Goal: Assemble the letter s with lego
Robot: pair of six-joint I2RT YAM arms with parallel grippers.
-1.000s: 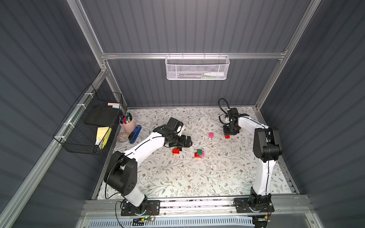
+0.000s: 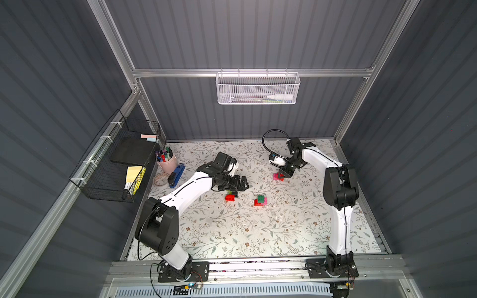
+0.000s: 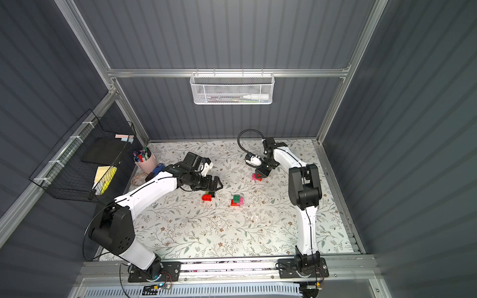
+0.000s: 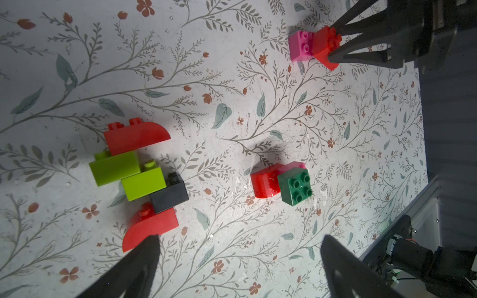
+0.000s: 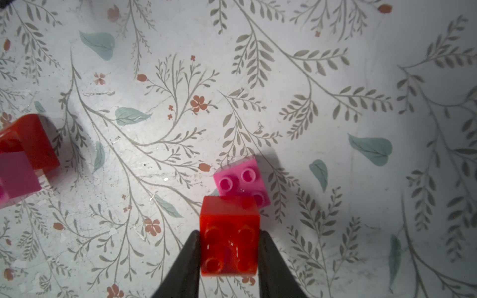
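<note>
My right gripper is shut on a red brick [image 5: 229,221], held at a pink brick [image 5: 241,173]; whether the two touch I cannot tell. My left gripper [image 2: 241,182] stands open over a cluster of loose-looking pieces: curved red bricks [image 4: 136,137] [image 4: 150,229], lime bricks [image 4: 115,168] and a dark brick [image 4: 169,195]. Between the grippers, toward the front, lies a group with a dark green brick [image 4: 294,186], a red piece [image 4: 264,183] and a pink piece partly hidden.
A pen cup [image 2: 167,164], blue stapler [image 2: 176,175] and tape roll [image 2: 160,179] sit at the left edge. Wire baskets hang on the left and back walls. The front of the table [image 2: 293,233] is otherwise clear.
My right gripper lifted the red brick from right of the pink brick and moved it left, over beside the pink one. The left arm has barely moved.
</note>
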